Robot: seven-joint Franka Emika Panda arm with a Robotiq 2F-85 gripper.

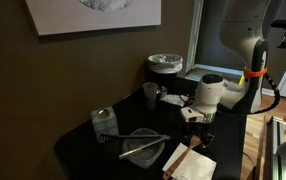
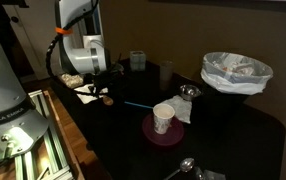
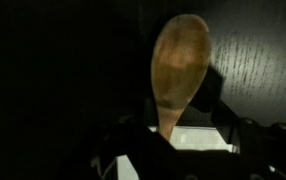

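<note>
A wooden spoon [image 3: 180, 62] lies in the middle of the wrist view, its bowl toward the top and its handle running down between the dark fingers. My gripper is low over it, fingers apart on either side of the handle; the dim picture hides whether they touch it. Exterior view 1 shows the gripper [image 1: 195, 138] pointing down above the table, with a wooden handle [image 1: 177, 162] lying across a white sheet [image 1: 195, 166]. From the other side, the spoon's bowl [image 2: 108, 100] shows just beside the gripper.
Left of the gripper are a clear container [image 1: 143, 150] with utensils across it and a tissue box [image 1: 105, 122]. Farther off stand a pink plate [image 2: 163, 133] bearing a white cup [image 2: 163, 119], and a lined black bin [image 2: 234, 80]. Dark table lies between, with a blue stick on it.
</note>
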